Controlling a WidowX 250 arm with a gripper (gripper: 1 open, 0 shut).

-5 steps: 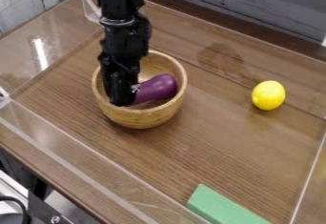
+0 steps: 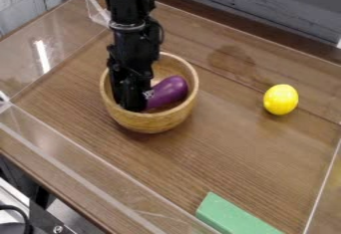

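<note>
A wooden bowl stands on the table in the camera view, left of centre, with a purple eggplant in its right part. My black gripper reaches down from the top into the bowl, at the eggplant's left side. Its fingertips are dark and partly hidden, so I cannot tell how far they are open or whether they touch the eggplant.
A yellow lemon lies to the right of the bowl. A green block lies at the front right. The table is otherwise clear, with grey walls along the back.
The eggplant has shifted slightly to the right with the bowl. My gripper has moved slightly within the bowl.
</note>
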